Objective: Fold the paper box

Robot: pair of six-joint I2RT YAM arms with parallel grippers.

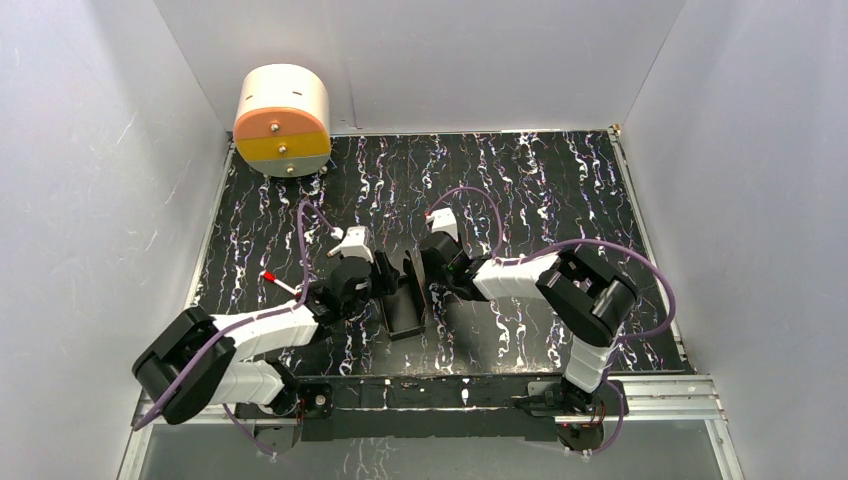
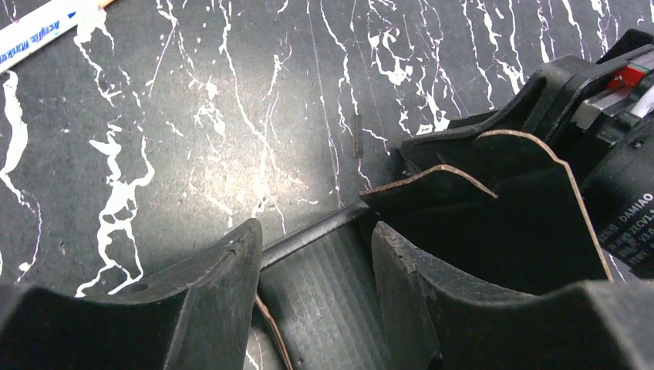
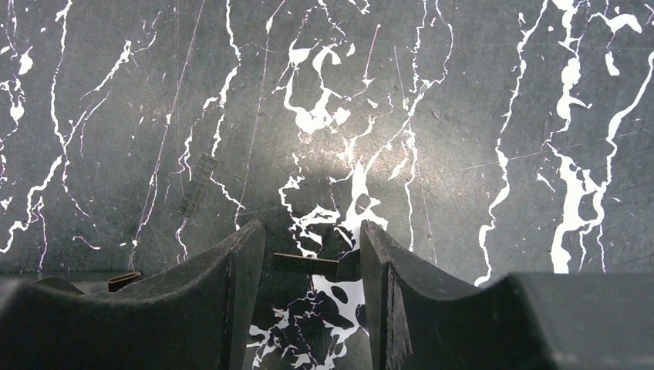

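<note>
The black paper box (image 1: 404, 312) lies near the table's middle, its length running front to back. Brown-edged flaps (image 2: 532, 208) stand up on its right side in the left wrist view. My left gripper is above the box with its fingers apart; a dark panel shows beyond the gap. At the box's far right side is my right gripper (image 1: 424, 252). Its fingers (image 3: 245, 262) are wide apart in the right wrist view, where a thin brown-edged strip of card (image 3: 307, 264) shows low between them, apparently not gripped.
A marker with a red cap (image 1: 268, 276) lies left of the box, near the left arm. A rounded drawer cabinet (image 1: 284, 120) stands at the back left. Bare table (image 1: 560, 190) extends to the back right.
</note>
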